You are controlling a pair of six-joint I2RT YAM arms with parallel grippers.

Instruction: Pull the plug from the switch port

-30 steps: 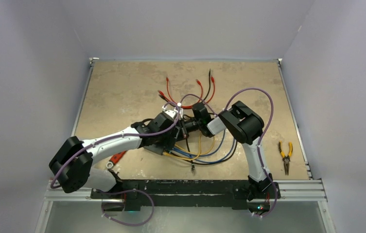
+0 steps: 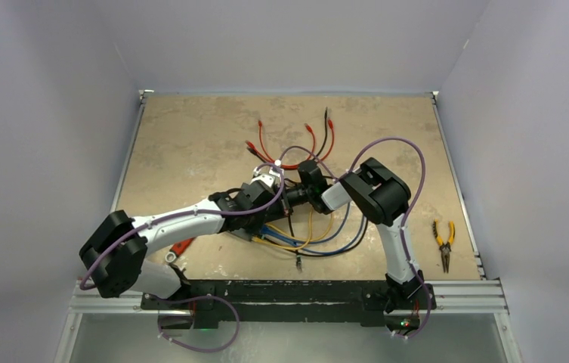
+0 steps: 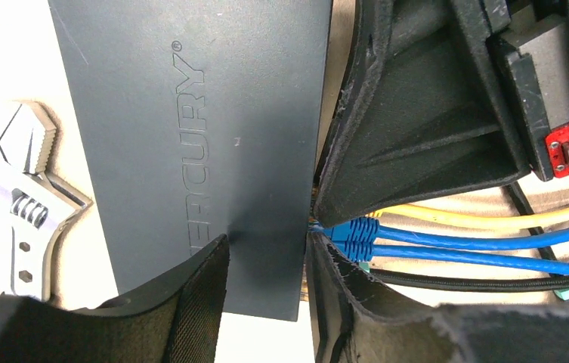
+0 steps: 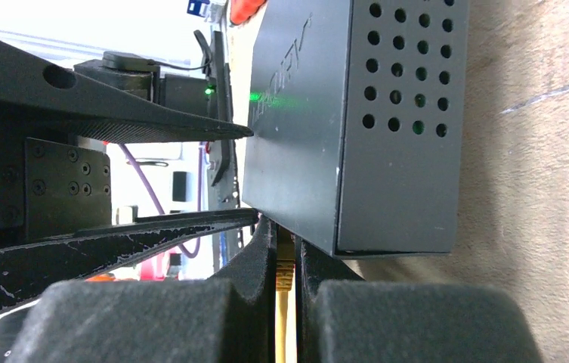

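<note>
The dark grey switch (image 3: 213,144), embossed MERCURY, fills much of the left wrist view. Along its port edge, blue plugs (image 3: 353,231) and a yellow cable (image 3: 477,219) lead off to the right. My right gripper is shut on a yellow plug (image 4: 286,261) close beside the switch's edge; its inserted end is hidden. My left gripper is partly open, with one finger (image 3: 202,295) over the switch's top face and the other at the port edge by the blue plugs. No plug shows between its fingers.
An adjustable wrench (image 3: 35,219) lies left of the switch. Yellow-handled pliers (image 2: 444,243) are at the table's right, and red and black leads (image 2: 315,144) lie behind the arms. Both grippers crowd the switch closely.
The left gripper has shifted slightly toward the front of the table, over the switch and blue plugs. My right arm looks still.
</note>
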